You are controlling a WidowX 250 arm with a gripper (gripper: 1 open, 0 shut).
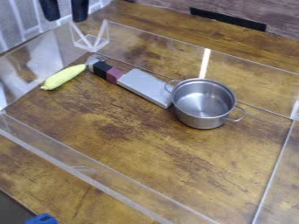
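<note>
My gripper (65, 9) hangs at the top left edge of the camera view, mostly cut off, with two dark fingers apart and nothing seen between them. Below it a yellow corn cob (63, 76) lies on the wooden floor of the clear-walled area. A cleaver-like tool with a dark handle and grey blade (142, 86) lies to its right, and a steel pot (204, 114) with two handles stands at the right end of the blade.
Transparent walls (117, 184) surround the work area. The front and centre of the wooden surface (140, 149) are clear. A blue object (41, 219) sits outside at the bottom left.
</note>
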